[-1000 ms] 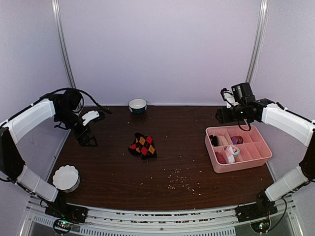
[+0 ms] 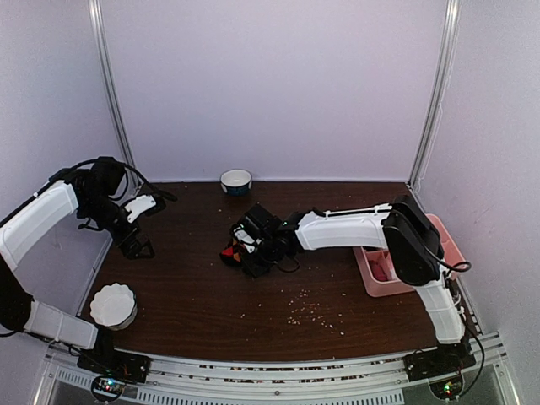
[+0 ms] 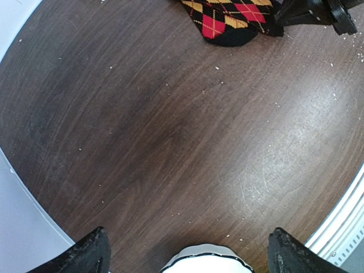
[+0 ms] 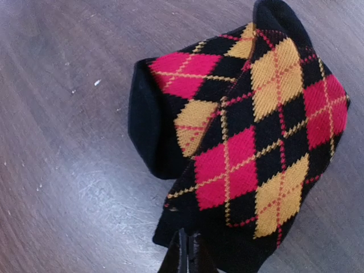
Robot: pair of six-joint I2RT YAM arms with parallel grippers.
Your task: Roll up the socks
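Observation:
The argyle socks (image 4: 250, 153), black with red and yellow diamonds, lie flat and folded across each other on the dark table. In the top view a small part of the socks (image 2: 226, 256) shows past my right arm. My right gripper is down at a black end of the socks, its fingers close together; whether fabric is between them cannot be made out. The left wrist view also shows the sock edge (image 3: 213, 23) beside the right gripper's tip. Well to the left, my left gripper hangs open and empty.
A pink divided box (image 2: 377, 287) stands at the right, partly behind my right arm. One bowl (image 2: 236, 182) sits at the back and a white scalloped one (image 2: 113, 305) at the front left. Small crumbs (image 2: 308, 310) dot the front middle.
My right arm has swung left from above the pink box to the socks, and its gripper has come down over them. The left arm has shifted slightly left. The socks look unmoved.

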